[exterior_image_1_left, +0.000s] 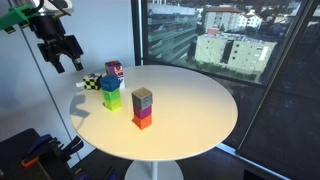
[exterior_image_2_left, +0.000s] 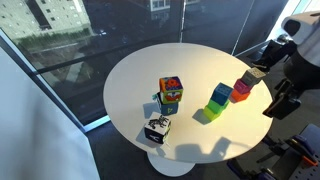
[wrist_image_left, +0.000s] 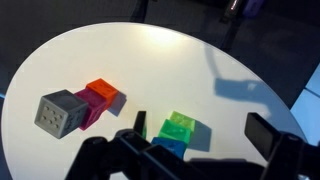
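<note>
My gripper (exterior_image_1_left: 68, 67) hangs in the air at the table's left side, open with nothing between its fingers. In the wrist view its two dark fingers stand wide apart. One stack has a grey block (wrist_image_left: 60, 114) on top, a magenta block (wrist_image_left: 92, 106) in the middle and an orange block (wrist_image_left: 102, 92) at the bottom. Beside it stands another stack, a dark blue block (exterior_image_2_left: 222, 91) over green ones (exterior_image_2_left: 212, 112). Partly behind my gripper in the wrist view, that stack shows blue (wrist_image_left: 170, 147) and green.
A colourful patterned cube (exterior_image_2_left: 171, 86) sits on a blue patterned one (exterior_image_2_left: 166, 106). Near them lies a black-and-white cube (exterior_image_2_left: 157, 127). The round white table (exterior_image_1_left: 195, 95) is bare across its right and far parts, with windows behind.
</note>
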